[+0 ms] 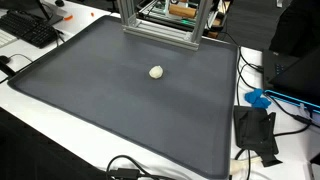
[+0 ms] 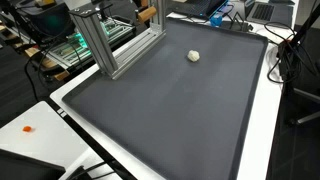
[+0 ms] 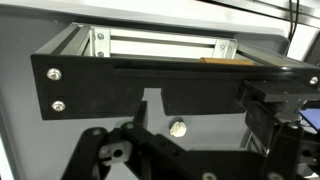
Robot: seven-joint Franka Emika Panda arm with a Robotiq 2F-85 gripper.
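Note:
A small round whitish object point(image 1: 156, 72) lies on the dark grey board point(image 1: 110, 85), toward its back edge in exterior view 1. The same pale object point(image 3: 178, 128) shows small and low in the wrist view, below a dark bar. My gripper is open, its two dark fingers wide apart with nothing held between them. Beyond the fingers, the black front bar point(image 3: 90, 88) of a metal-sided frame spans the view. In neither exterior view can the gripper be clearly made out.
The metal frame point(image 2: 135, 50) stands at the board's edge, with an orange-brown piece point(image 1: 184, 10) at it. A keyboard point(image 1: 33, 30), a blue item point(image 1: 258, 98) and cables lie around the board. Most of the board is clear.

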